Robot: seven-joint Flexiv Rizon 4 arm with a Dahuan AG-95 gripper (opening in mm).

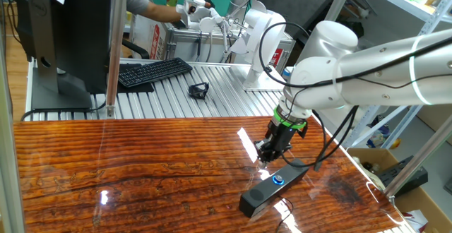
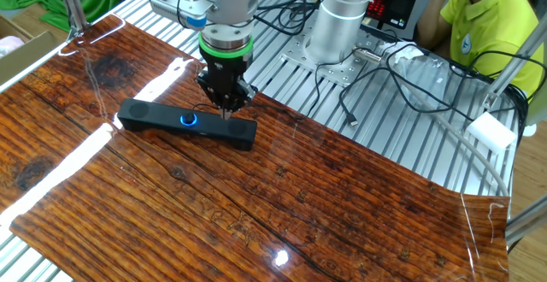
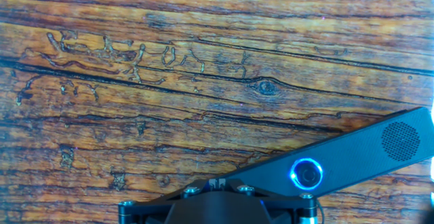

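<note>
A long black speaker bar [image 2: 171, 123] with a glowing blue ring around its knob lies on the wooden tabletop. In exterior view 2 my gripper [image 2: 226, 114] points down at the speaker's right part, its tips close to the long edge; whether they touch it I cannot tell. Exterior view 1 has the gripper [image 1: 263, 162] just left of the bar [image 1: 263, 193]. From the wrist, the fingertips of the gripper look brought together with nothing visible between them. The speaker [image 3: 352, 156] runs up to the right from behind the gripper, which hides its near end.
Most of the glossy wooden table [image 1: 127, 169] is bare. A thin cable [image 1: 288, 215] trails from the speaker. Beyond the table are a keyboard [image 1: 155, 71], a monitor [image 1: 70, 42] and another arm's base [image 2: 329, 60]. Metal posts stand at the table's edges.
</note>
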